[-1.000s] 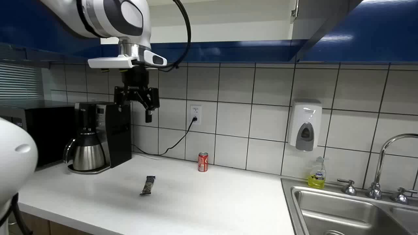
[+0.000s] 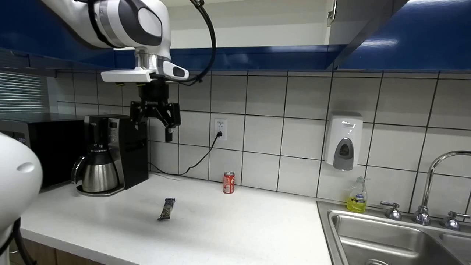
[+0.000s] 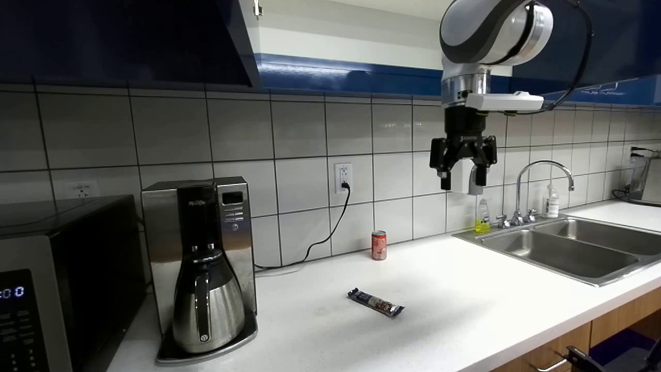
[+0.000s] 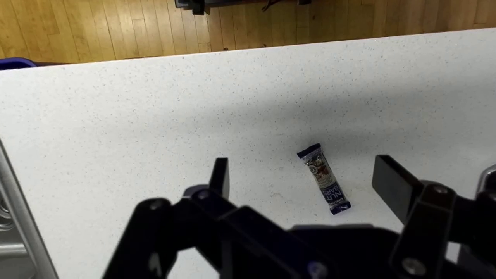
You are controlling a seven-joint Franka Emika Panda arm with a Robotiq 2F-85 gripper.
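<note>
High above the counter hangs my gripper (image 2: 153, 132), pointing down and open, with only air between its fingers. In the wrist view its fingers stand wide apart, and a dark-wrapped nut bar (image 4: 324, 179) shows far below, between them and closer to the right-hand one. The same bar (image 3: 375, 303) lies flat on the white counter in the second exterior view. A red soda can (image 2: 228, 182) stands upright by the tiled wall, behind the bar and well apart from it.
On the left are a coffee maker (image 3: 207, 266) and a black microwave (image 3: 68, 291). A steel sink (image 2: 384, 234) with a tap and a yellow soap bottle (image 2: 357, 197) is on the right. Blue cabinets (image 2: 265, 58) hang above. Much of the counter (image 2: 247, 234) is bare.
My gripper has come down very slightly and shifted a touch to the right in exterior view 1. The bar and the can have not moved.
</note>
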